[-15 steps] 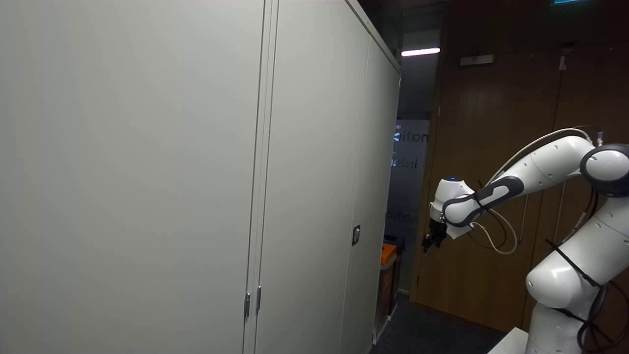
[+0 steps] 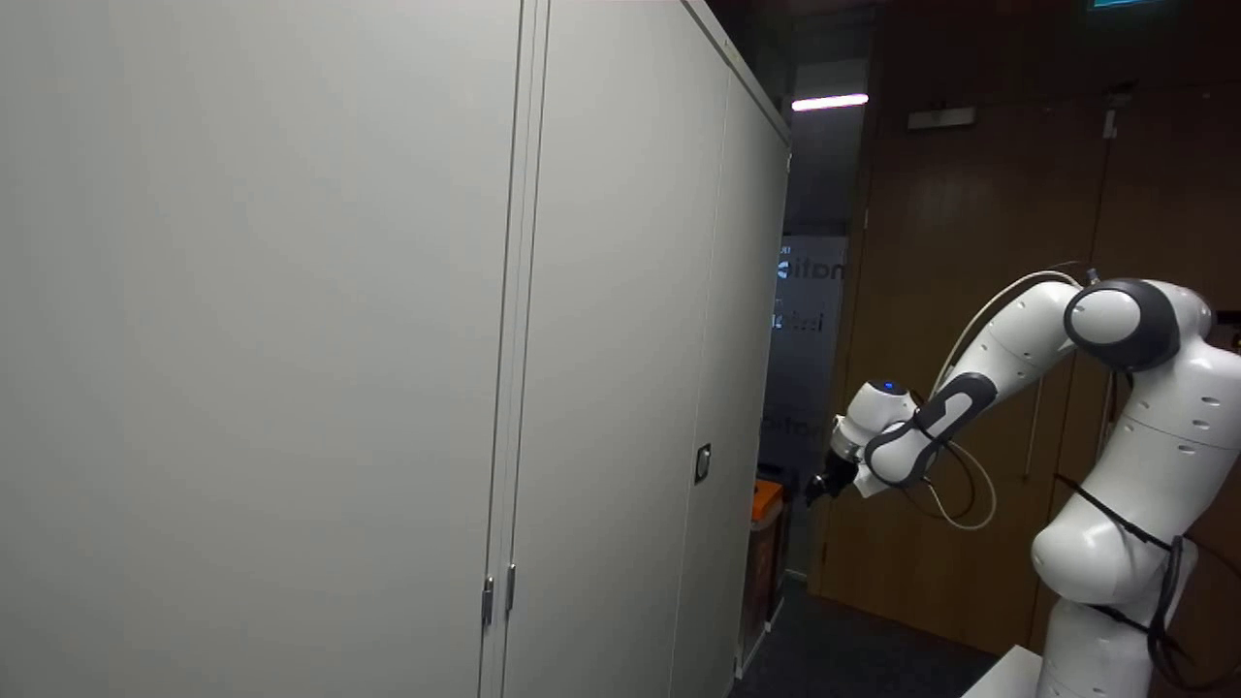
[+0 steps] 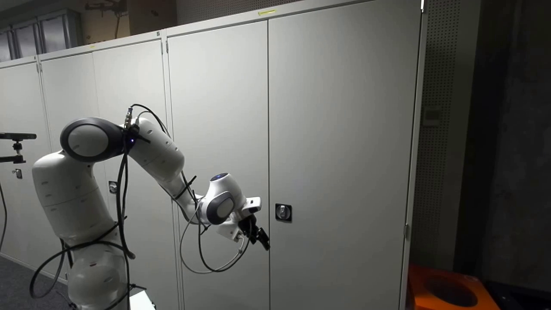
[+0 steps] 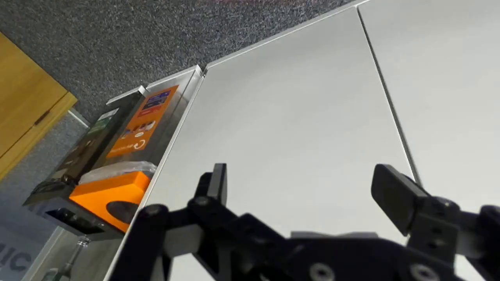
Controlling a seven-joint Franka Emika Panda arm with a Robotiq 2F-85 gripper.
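Observation:
Tall pale grey cabinet doors [image 3: 335, 129] fill much of both exterior views, all closed flat. On the right-hand door sits a small dark latch with a round silver knob [image 3: 283, 212], beside the seam between two doors. My gripper is open in the wrist view, its black fingers [image 4: 396, 199] wide apart with mostly the cabinet face beyond. In exterior view 2 the gripper [image 3: 264, 240] appears left of and a little below the latch. Exterior view 1 shows the gripper [image 2: 817, 491] apart from the cabinet, to the right of its latch [image 2: 703, 461].
Beyond the cabinet's end stand bins, one with an orange lid [image 3: 449, 289]. Dark carpet [image 4: 154, 32] covers the floor. A wooden door [image 2: 966, 349] lies behind the arm. Cables loop loosely below the wrist. Open air lies between arm and cabinet.
The arm has reached forward, toward the cabinet, and its elbow has shifted left in exterior view 1. The wrist has lowered slightly and tilted, pointing the gripper more toward the doors.

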